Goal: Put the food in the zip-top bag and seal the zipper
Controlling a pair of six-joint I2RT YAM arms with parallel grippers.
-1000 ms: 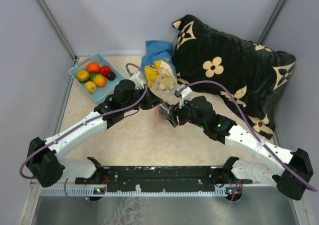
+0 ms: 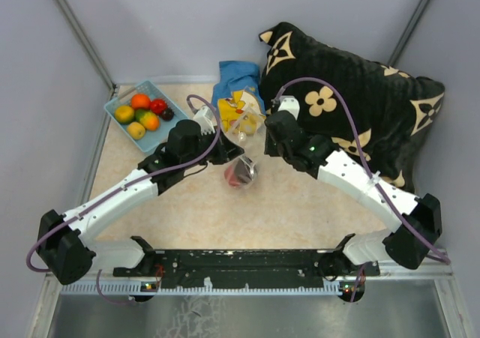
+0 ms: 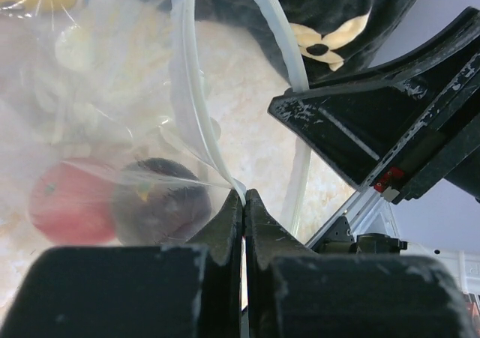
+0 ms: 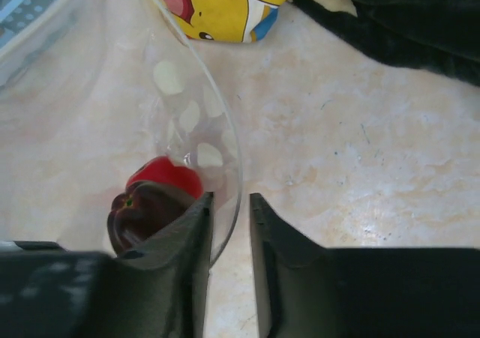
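The clear zip bag (image 2: pixel 241 171) lies in the middle, holding a red item (image 4: pixel 166 174) and a dark purple one (image 4: pixel 146 218). My left gripper is shut on the bag's rim. My right gripper is part open beside that rim, whose edge runs between or just behind its fingertips; whether it touches is unclear. In the left wrist view the right gripper's dark finger (image 3: pixel 330 121) crosses the loose zipper strip.
A blue basket of fruit (image 2: pixel 146 121) sits at back left. A yellow cartoon pouch (image 2: pixel 232 109) and blue cloth (image 2: pixel 236 76) lie behind the bag, a black patterned cushion (image 2: pixel 345 106) at back right. The front table is clear.
My right gripper has moved up toward the back of the table and turned, uncovering more of the bag in the top view. The left arm looks unchanged.
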